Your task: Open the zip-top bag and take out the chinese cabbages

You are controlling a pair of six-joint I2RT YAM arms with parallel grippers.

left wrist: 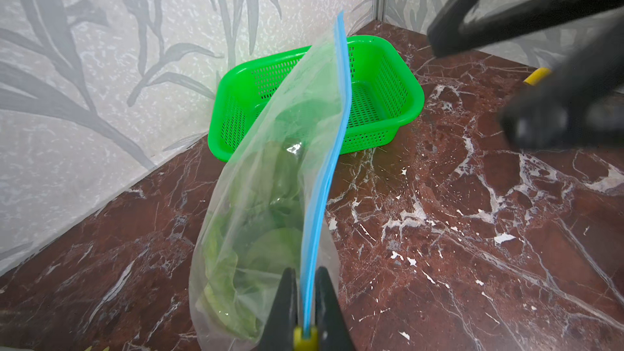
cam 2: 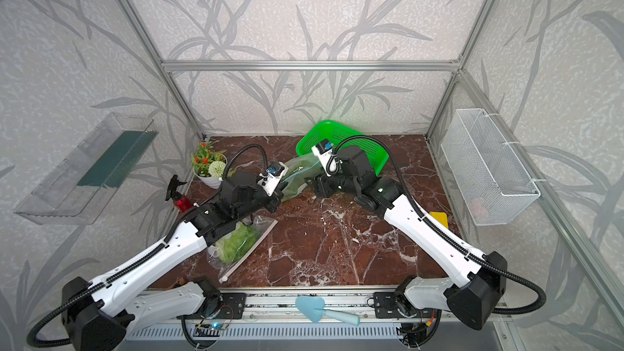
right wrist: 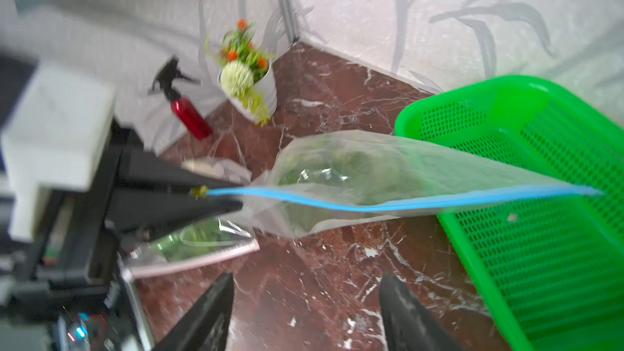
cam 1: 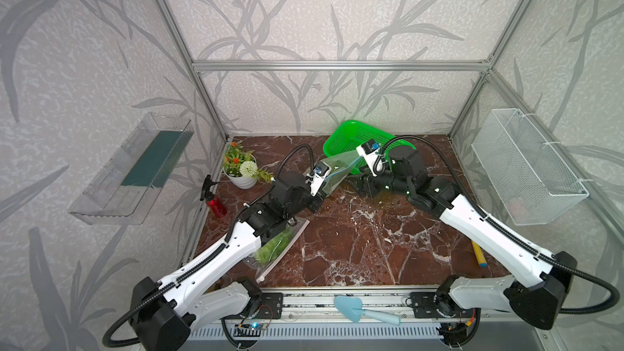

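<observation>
A clear zip top bag (left wrist: 260, 221) with a blue zip strip hangs tilted above the table, green leafy cabbages (left wrist: 276, 253) dimly visible inside. At the strip's near end, my left gripper is shut with the blue edge pinched between its fingertips. In the right wrist view, the strip's two lines run close together and its far end is free. My right gripper is apart from the bag on the near side, its fingers (right wrist: 211, 312) spread with nothing between them. A second bag (right wrist: 201, 240) of greens, with a white edge, lies on the table below the left arm.
An empty green basket (right wrist: 559, 273) stands behind the bag at the back. On the left are a white flower pot (cam 1: 241, 178) and a red spray bottle (cam 1: 215, 206). A yellow item (cam 2: 438, 218) lies at the right, partly behind the right arm. The front middle of the table is clear.
</observation>
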